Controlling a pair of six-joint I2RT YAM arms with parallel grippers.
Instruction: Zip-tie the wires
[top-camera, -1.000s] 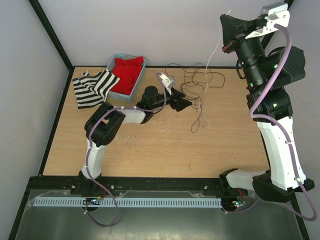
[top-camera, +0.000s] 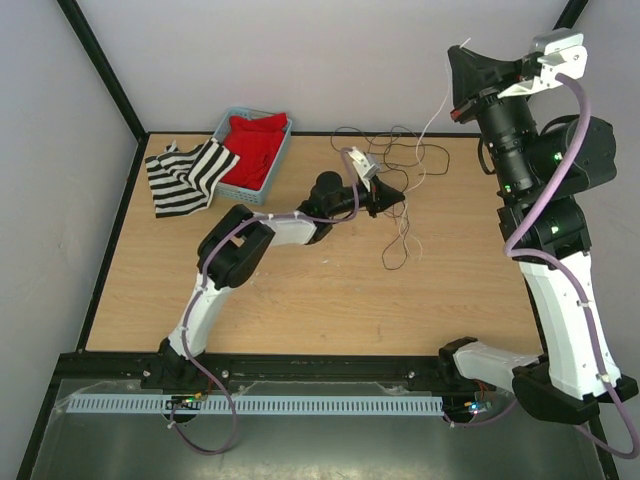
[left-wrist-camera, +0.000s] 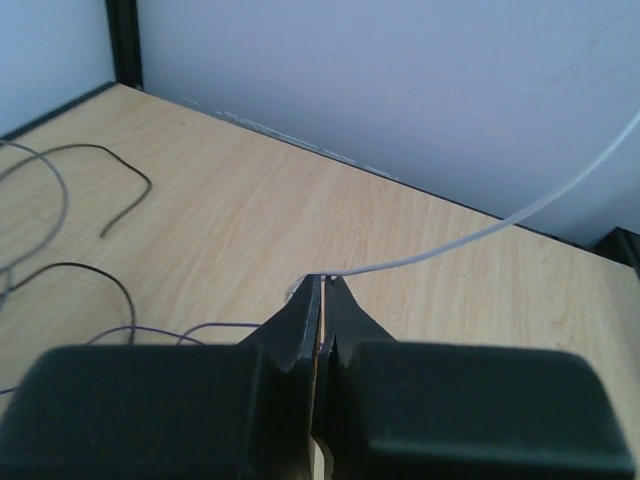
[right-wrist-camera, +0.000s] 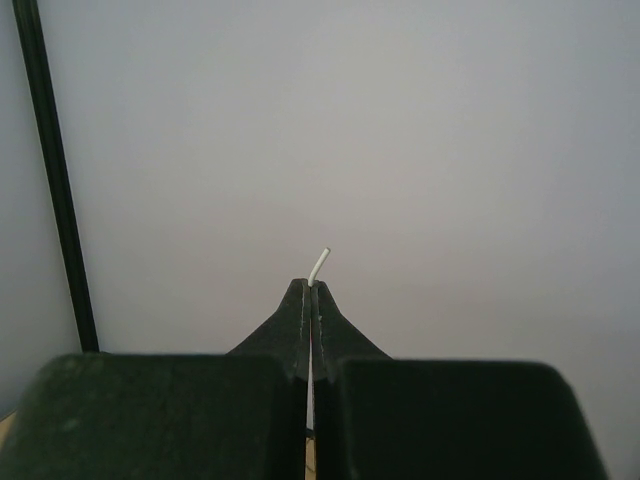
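A long thin white wire (top-camera: 434, 117) runs from high at the right down to a loose tangle of dark wires (top-camera: 395, 262) on the table. My right gripper (top-camera: 455, 50) is raised well above the table, shut on the white wire, whose short free end (right-wrist-camera: 319, 264) sticks up past the fingertips. Low over the tangle, my left gripper (top-camera: 403, 197) is shut. In the left wrist view the white wire (left-wrist-camera: 450, 246) comes down to its fingertips and bends there; whether it is pinched or only lies against them, I cannot tell.
A blue-grey basket (top-camera: 240, 195) holding red cloth (top-camera: 255, 150) stands at the back left. Beside it lies a black-and-white striped cloth (top-camera: 185, 180). Front and right parts of the wooden table (top-camera: 340, 310) are bare. A white wall (top-camera: 300, 60) rises behind.
My left gripper has moved right to the white wire. The right gripper has shifted slightly right and down in the top view.
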